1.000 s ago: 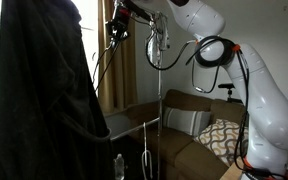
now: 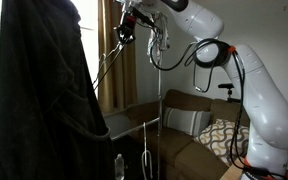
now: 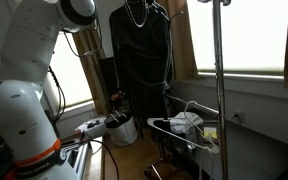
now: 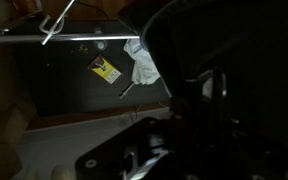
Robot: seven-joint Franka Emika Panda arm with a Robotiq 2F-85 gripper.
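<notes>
A long black garment (image 2: 46,100) hangs at the left of exterior view 1, and the same dark garment (image 3: 141,50) shows upright in exterior view 2. High at the top, my gripper (image 2: 123,40) is shut to the right of the garment's upper part. A thin dark strand (image 2: 108,65) slants from near the fingers down toward the garment; whether it is gripped cannot be made out. In the wrist view dark cloth (image 4: 259,50) fills the right side, and the fingertips are mostly lost in shadow.
A metal rack pole (image 3: 221,90) stands beside a low shelf with a white cloth (image 3: 186,122). A yellow packet (image 4: 105,69) lies near that cloth. A brown sofa (image 2: 189,150) with cushions is behind the arm. Clear floor (image 3: 124,160) shows in front.
My gripper has shifted slightly right and down near the top of exterior view 1, and the strand by it has moved along. The garment looks nearly unchanged.
</notes>
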